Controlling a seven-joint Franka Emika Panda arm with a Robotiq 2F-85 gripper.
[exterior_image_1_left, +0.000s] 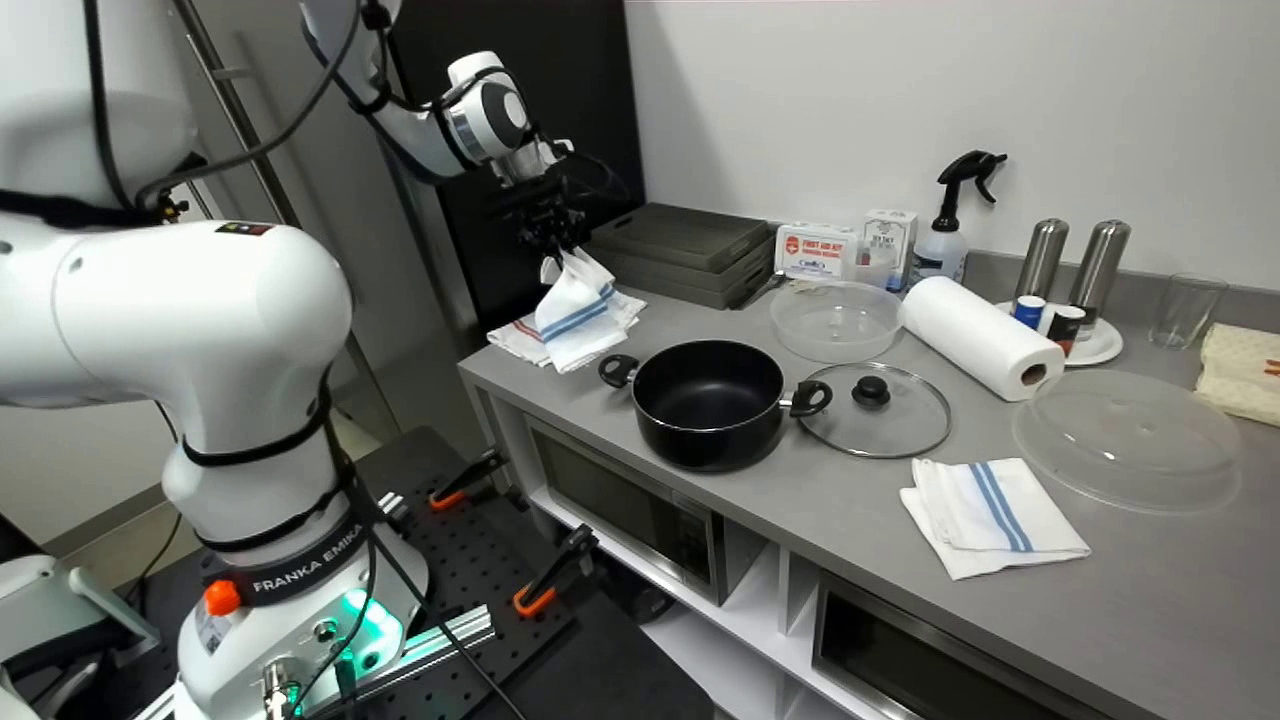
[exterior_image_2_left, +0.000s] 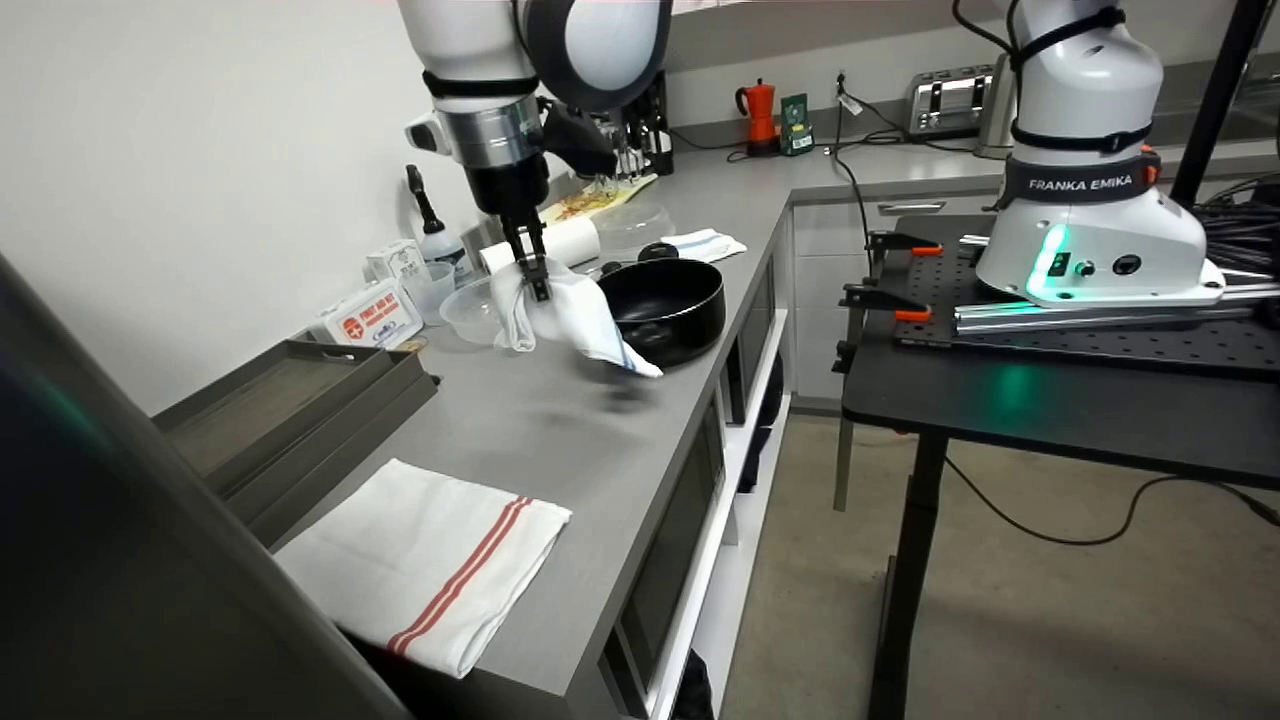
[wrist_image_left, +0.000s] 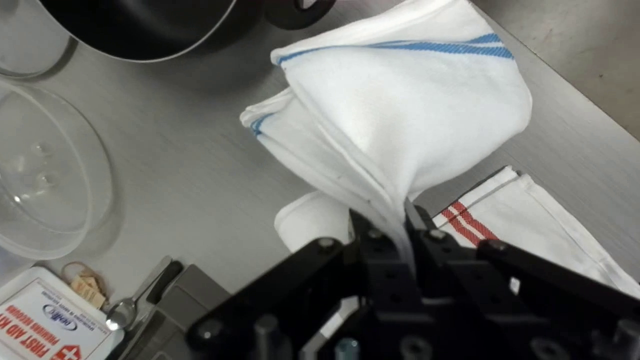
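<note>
My gripper is shut on a white towel with blue stripes (wrist_image_left: 414, 102); the cloth is bunched between the fingers and fans out below them. In exterior view 2 this towel (exterior_image_2_left: 588, 318) hangs above the counter, left of the black pot (exterior_image_2_left: 672, 306). Flat on the counter lies a folded white towel with red stripes (exterior_image_2_left: 420, 558); exterior view 1 shows the held towel partly covering it. A second folded blue-striped towel (exterior_image_1_left: 996, 516) lies at the right, in front of the clear plastic cover (exterior_image_1_left: 1128, 438).
A glass lid (exterior_image_1_left: 878, 410) lies right of the pot, with a clear plastic bowl (exterior_image_1_left: 836, 320) behind. Grey stacked trays (exterior_image_1_left: 684, 246), a first aid kit (exterior_image_1_left: 816, 251) and a paper towel roll (exterior_image_1_left: 981, 336) line the back. The counter's front edge is near the red-striped towel.
</note>
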